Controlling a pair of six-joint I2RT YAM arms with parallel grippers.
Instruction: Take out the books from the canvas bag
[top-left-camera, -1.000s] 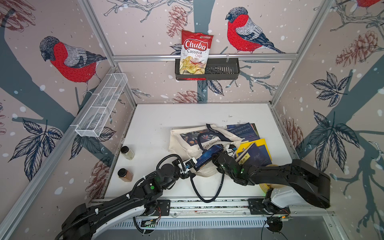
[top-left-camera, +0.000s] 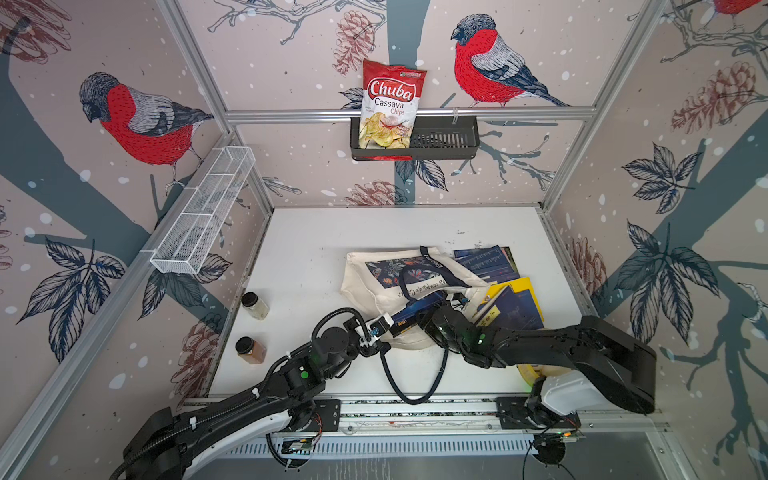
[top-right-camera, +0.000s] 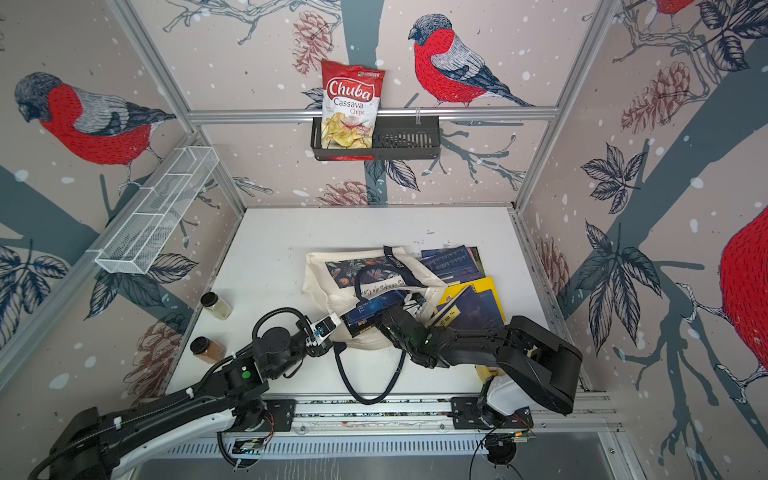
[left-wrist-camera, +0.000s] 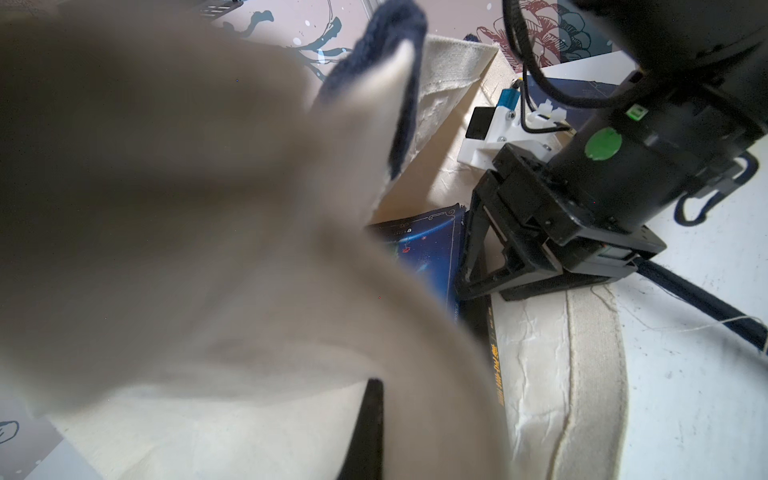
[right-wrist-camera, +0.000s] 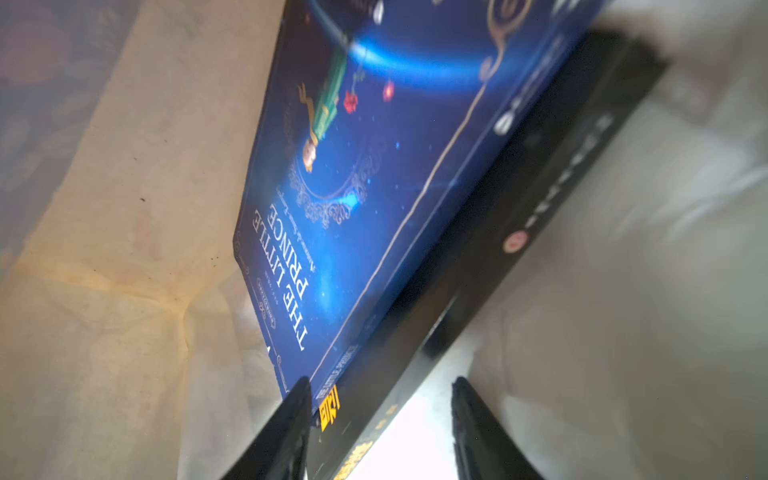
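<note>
The cream canvas bag (top-left-camera: 364, 281) lies with its mouth toward the arms. Inside it, a blue book, The Little Prince (right-wrist-camera: 344, 160), leans over a black book (right-wrist-camera: 472, 272) whose spine shows. My right gripper is at the bag's mouth, its fingers apart; the lower spine ends reach near its left finger (right-wrist-camera: 292, 432), and contact is unclear. At the bag's near left edge, my left gripper (top-left-camera: 385, 328) is shut; canvas blurs most of the left wrist view, and one dark fingertip (left-wrist-camera: 368, 428) shows. Whether cloth sits between its fingers is hidden.
To the bag's right lie a dark blue book (top-left-camera: 482, 264), a yellow book (top-left-camera: 524, 285) and another dark blue book (top-left-camera: 518, 312). Two jars, one pale (top-left-camera: 254, 305) and one brown (top-left-camera: 250, 349), stand at left. A black strap (top-left-camera: 412, 398) loops toward the front edge.
The blue book has shifted back and right, uncovering more of the black book. The bag moved slightly right. My right arm has moved left a little; the left arm is where it was.
</note>
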